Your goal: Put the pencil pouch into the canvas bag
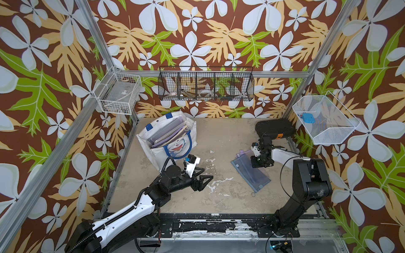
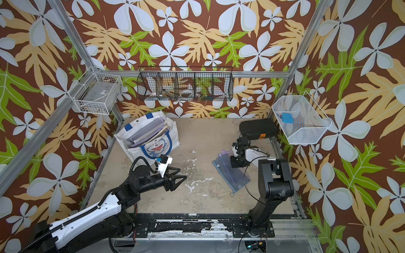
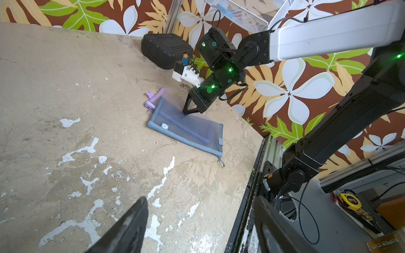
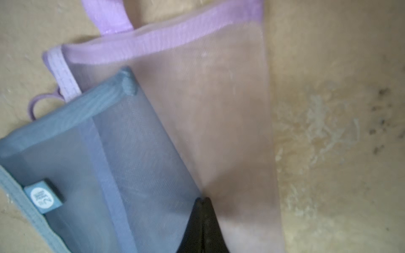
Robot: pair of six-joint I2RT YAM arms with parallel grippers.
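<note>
A blue-grey mesh pouch (image 1: 249,173) lies flat on the right of the table, over a lilac mesh pouch (image 4: 227,105). My right gripper is shut, its tips down at the blue-grey pouch's side edge, where the fabric draws towards them. Whether fabric is pinched cannot be made out. In the left wrist view, the right gripper touches down on the blue-grey pouch (image 3: 185,126). The white canvas bag (image 1: 158,154) with blue handles stands at the back left, top open, holding several folders. My left gripper (image 1: 206,183) hangs open and empty in front of it.
Behind the right gripper lies a black case (image 1: 274,128). Wire baskets hang on the left (image 1: 120,92), back (image 1: 206,86) and right (image 1: 324,118). The table (image 1: 219,143) between bag and pouches is clear.
</note>
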